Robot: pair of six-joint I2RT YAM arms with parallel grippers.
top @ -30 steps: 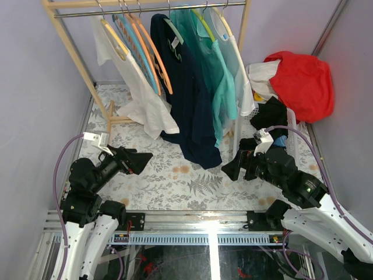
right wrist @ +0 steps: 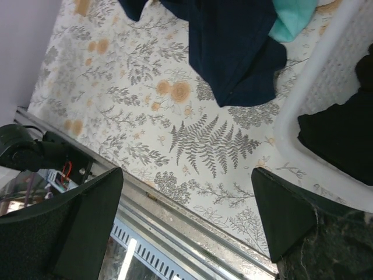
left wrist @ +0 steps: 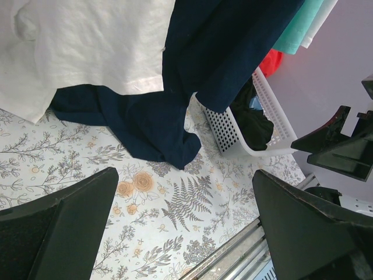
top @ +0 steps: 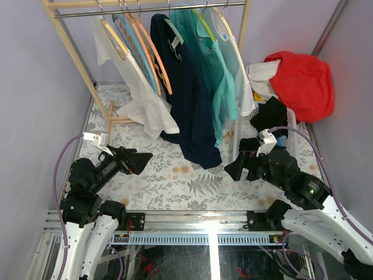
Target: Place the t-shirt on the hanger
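Observation:
On the rack's rail hang several shirts: a white one (top: 140,87) on a yellow hanger, a navy one (top: 189,105) on a pale green hanger, teal ones (top: 218,70) and a pale one (top: 236,64) at the right. Between the white and navy shirts, a blue hanger (top: 140,49) and orange hangers (top: 152,52) are bare. My left gripper is open over the floor in front of the white shirt, its fingers apart and empty. Open and empty too, my right gripper hovers beside the basket, in front of the navy shirt's hem (right wrist: 245,81).
A white basket (left wrist: 224,131) holding dark clothes stands at the right, with a red garment (top: 300,84) heaped at its back. The patterned floor (top: 180,186) between my grippers is clear. A metal rail (top: 175,219) runs along the front edge.
My right gripper has shifted very slightly to the right. The left arm and the hanging clothes look the same.

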